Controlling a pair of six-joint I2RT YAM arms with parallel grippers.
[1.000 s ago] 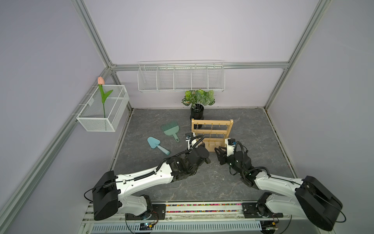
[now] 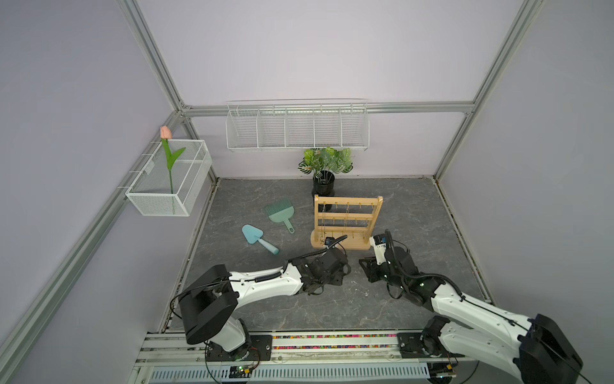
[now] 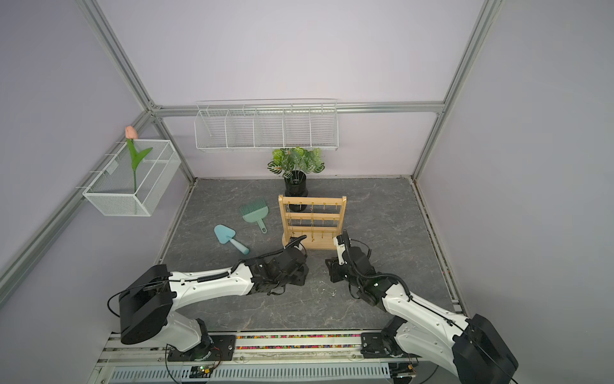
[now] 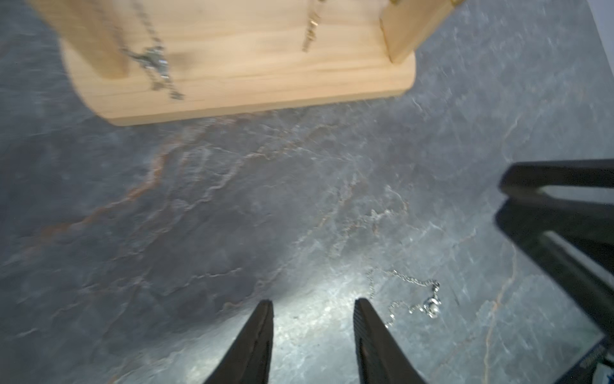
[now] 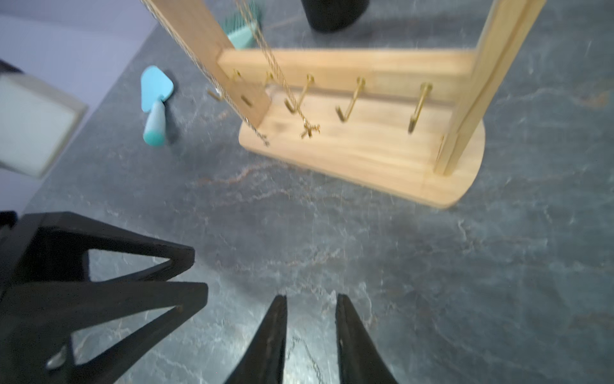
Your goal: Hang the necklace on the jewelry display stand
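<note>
A thin silver necklace (image 4: 415, 281) lies loose on the grey table, just right of and beyond my left gripper's fingertips; it is a faint speck in the top left view. My left gripper stands open over the table, empty. My right gripper is partly open with nothing between its fingers; its fingers (image 4: 537, 220) also enter the left wrist view from the right. The wooden jewelry display stand (image 2: 348, 199) stands upright beyond both grippers. Chains (image 5: 273, 64) hang on its left and middle, while brass hooks (image 5: 419, 108) farther right are bare.
A potted plant (image 2: 324, 182) stands behind the stand. A green dustpan-like tool (image 2: 280, 211) and a blue trowel (image 2: 252, 233) lie to the left. Both grippers are close together in front of the stand. Table space right of the stand is clear.
My left gripper has come away from the stand's front, nearer the table's front and turned rightward. The right gripper has shifted a little right and toward the front. The necklace on the table looks unmoved.
</note>
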